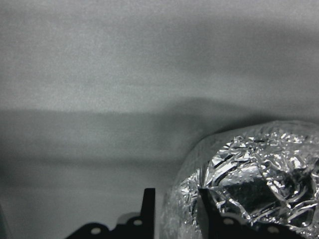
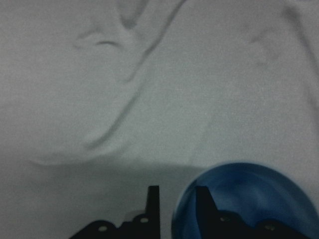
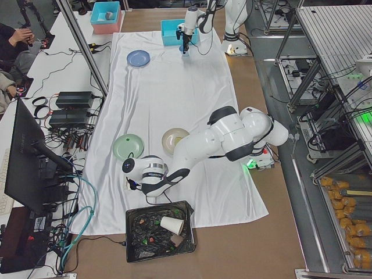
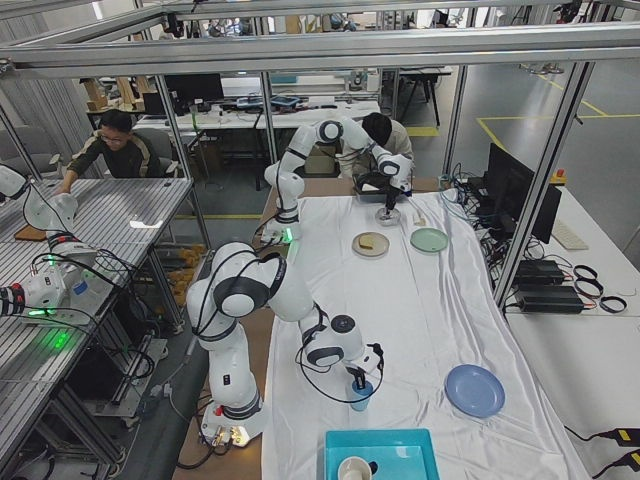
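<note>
My left gripper is open over the rim of a crinkled, foil-like silvery round object (image 1: 264, 174), one finger outside and one inside. From the right camera it appears as a small clear bowl (image 4: 387, 216) near the black bin. My right gripper stands open astride the rim of a blue cup (image 2: 249, 186), at the other end of the cloth-covered table, beside the teal tray (image 4: 380, 445). Whether either rim touches the fingers is unclear.
A green plate (image 3: 128, 142), beige plate (image 3: 174, 136) with a yellow item and blue plate (image 3: 138, 58) lie on the white cloth. A black bin (image 3: 133, 232) holds a white cup and scraps. The cloth's middle is clear.
</note>
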